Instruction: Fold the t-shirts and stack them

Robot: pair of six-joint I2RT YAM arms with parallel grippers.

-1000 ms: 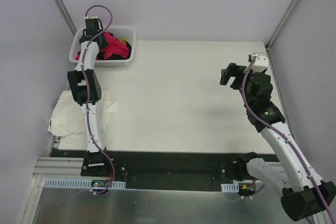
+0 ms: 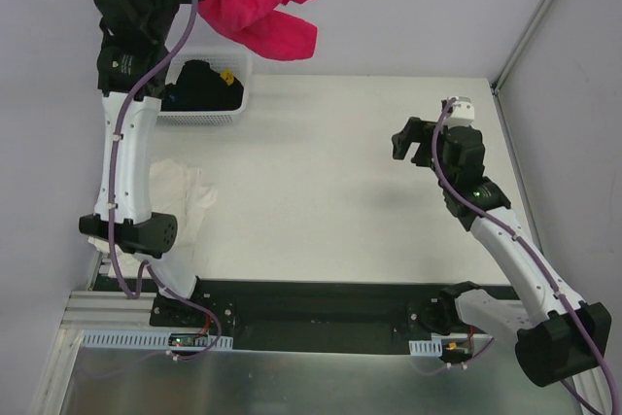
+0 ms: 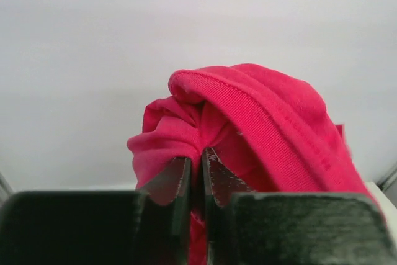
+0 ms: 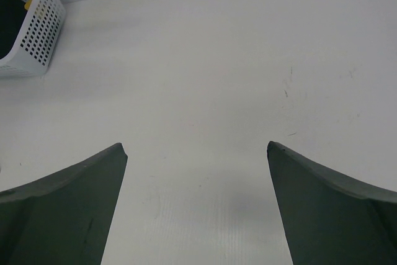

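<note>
A bunched red T-shirt (image 2: 267, 17) hangs high at the top left of the top view, partly cut off by the frame. In the left wrist view my left gripper is shut on the red cloth, whose folds spread above and to the right of the fingers. My right gripper stands open over the bare table, nothing between its fingers. Below the raised shirt, the white basket (image 2: 238, 116) holds dark cloth (image 2: 202, 89) with a small yellow patch. Cream-coloured cloth (image 2: 180, 196) lies at the table's left side, partly hidden under the left arm.
The white table (image 2: 330, 182) is clear across its middle and right. Grey walls (image 2: 389, 7) close off the back and both sides. The basket stands at the back left corner.
My left gripper has lifted the red shirt up out of the basket, and the cloth now hangs high above it. The right arm has shifted slightly left.
</note>
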